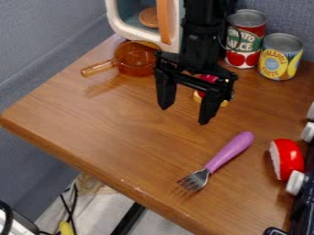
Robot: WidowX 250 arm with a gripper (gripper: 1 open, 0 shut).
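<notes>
The black gripper (188,103) hangs over the wooden table, open, with nothing visible between its fingers. Behind its right finger, a red-pink object (204,79) on a yellow slice is mostly hidden. A purple-handled fork (226,155) lies on the table below and right of the gripper. An orange pan (135,57) with a handle pointing left stands at the back left, in front of a white toy oven (120,14).
Two cans, tomato sauce (243,45) and a yellow one (280,61), stand at back right. A red-and-white object (285,159) and dark items (299,207) line the right edge. The table's left and front (105,128) are clear.
</notes>
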